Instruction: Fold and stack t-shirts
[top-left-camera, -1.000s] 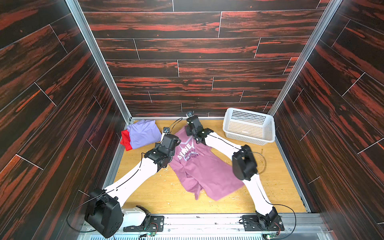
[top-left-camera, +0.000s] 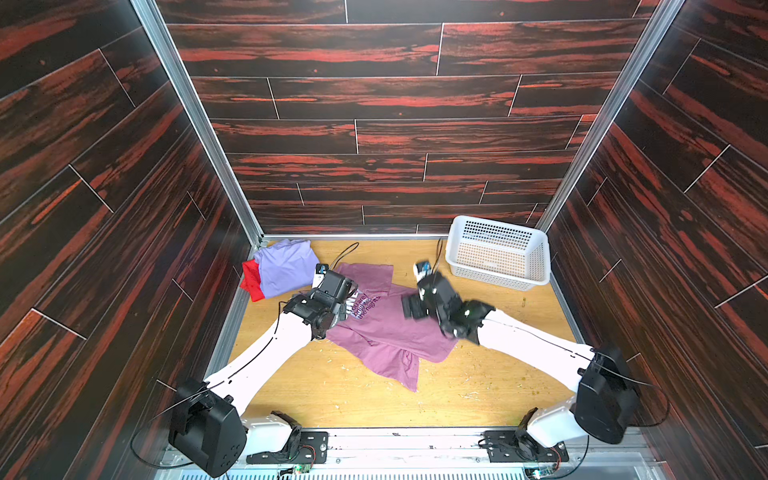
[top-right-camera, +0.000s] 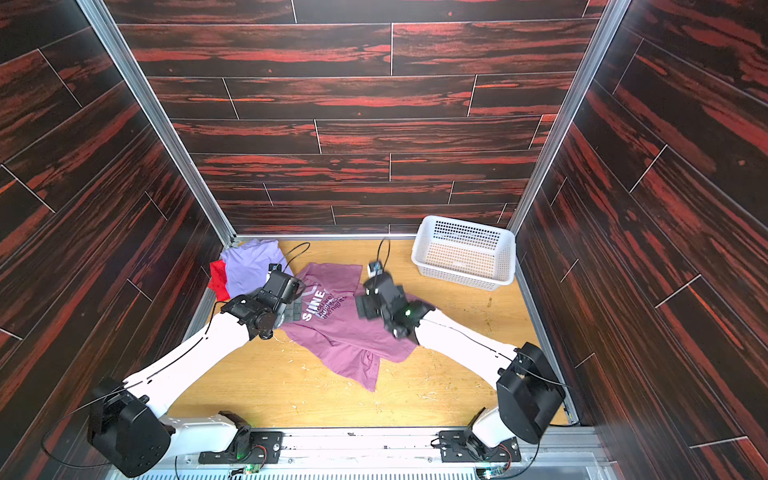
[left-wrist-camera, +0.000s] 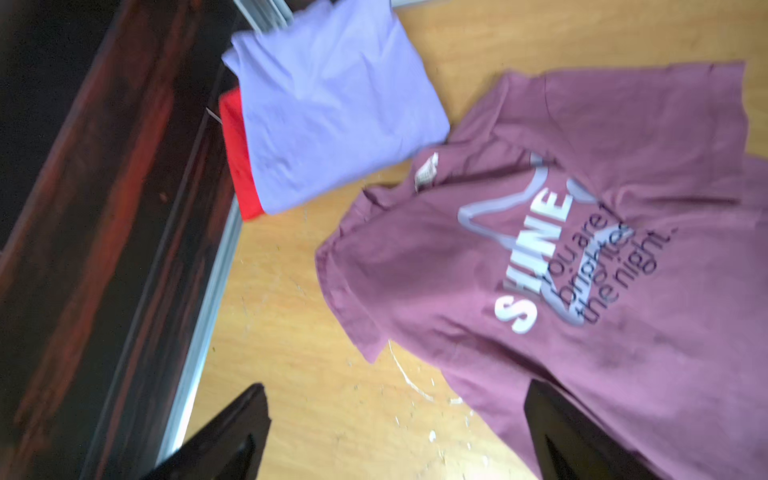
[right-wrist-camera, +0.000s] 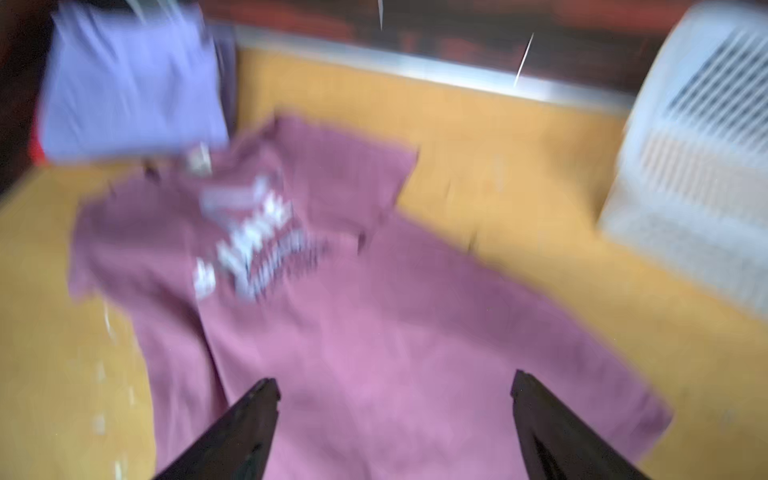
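Note:
A mauve T-shirt with SHINE print (left-wrist-camera: 640, 320) lies loosely spread, with folds and rucks, across the middle of the wooden table. My left gripper (top-left-camera: 336, 316) hovers over its left side, open and empty; the shirt shows between the fingers in the left wrist view. My right gripper (top-left-camera: 416, 308) hangs over the shirt's right part, blurred by motion, open with nothing held. At the back left lies folded lilac cloth (top-left-camera: 284, 264) on red cloth (top-left-camera: 249, 280).
A white plastic basket (top-left-camera: 496, 276) stands at the back right, looking empty. Bare table (top-left-camera: 528, 320) shows to the right and along the front. Walls enclose the back and sides.
My right gripper has moved from the back middle toward the front and right. The shirt's far part now lies folded over, and its front right edge sits farther back. The left gripper has shifted slightly.

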